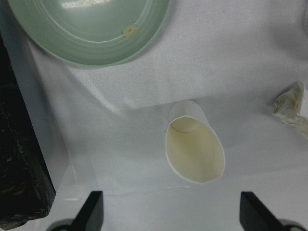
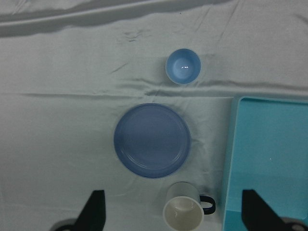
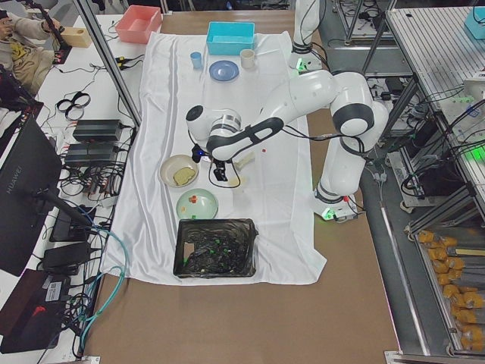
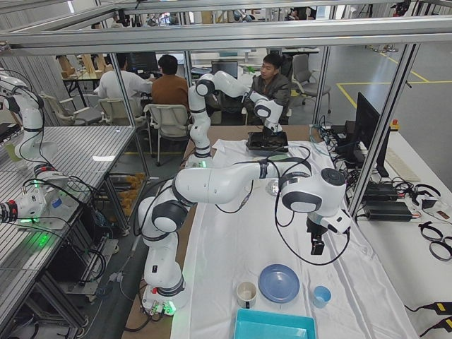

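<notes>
My left gripper (image 3: 220,173) is open over the white cloth, empty. Below it in the left wrist view a paper cup (image 1: 195,149) stands upright, between a green plate (image 1: 91,24), the black-lined bin (image 1: 19,168) and a crumpled wrapper (image 1: 291,108). In camera left view a beige plate (image 3: 167,174) holds a yellowish piece. My right gripper is open, empty, above the far end, where a blue plate (image 2: 152,140), a small blue cup (image 2: 183,66), a mug (image 2: 183,211) and a teal tray (image 2: 267,149) stand.
The white cloth (image 3: 280,227) has free room right of the bin and in the middle between both ends. Monitors, cables and devices crowd the side desk (image 3: 102,106), behind a metal post.
</notes>
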